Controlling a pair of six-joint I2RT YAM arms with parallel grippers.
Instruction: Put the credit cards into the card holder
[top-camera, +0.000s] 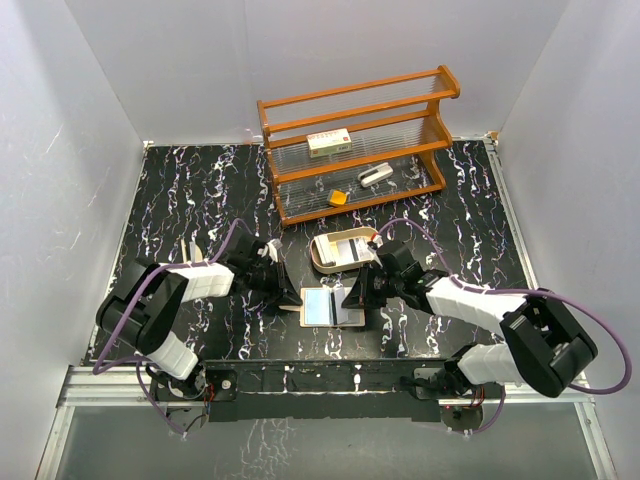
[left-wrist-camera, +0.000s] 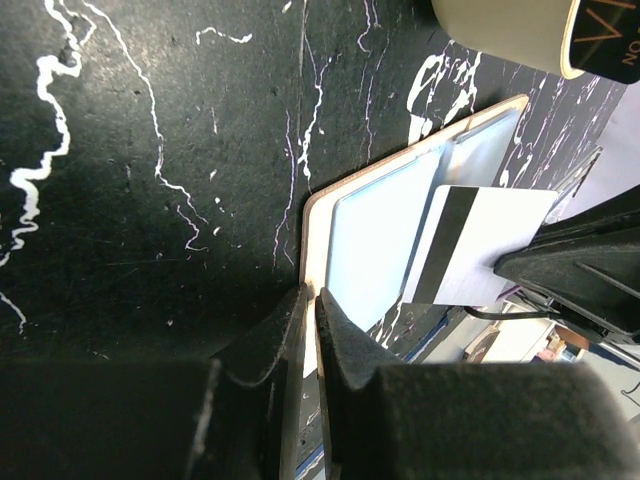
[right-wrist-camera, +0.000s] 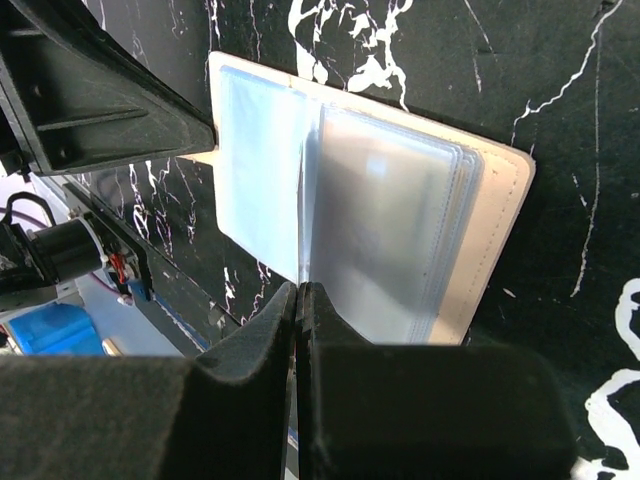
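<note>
The card holder (top-camera: 317, 308) lies open on the black table between the grippers, pale blue sleeves (right-wrist-camera: 255, 160) on one half, clear sleeves (right-wrist-camera: 385, 215) on the other. My left gripper is at the holder's outer left edge, its fingertips close together; whether they pinch the edge is unclear. My right gripper is shut at the middle of the holder, by the sleeve edge. A white card with a black stripe (left-wrist-camera: 481, 228) shows at the right gripper in the left wrist view; in the right wrist view it cannot be made out.
A cream tray (top-camera: 359, 231) with more white cards sits just behind the holder. An orange wooden rack (top-camera: 350, 100) with small boxes stands at the back. Light flat items (top-camera: 193, 255) lie at the left. The table's side areas are mostly clear.
</note>
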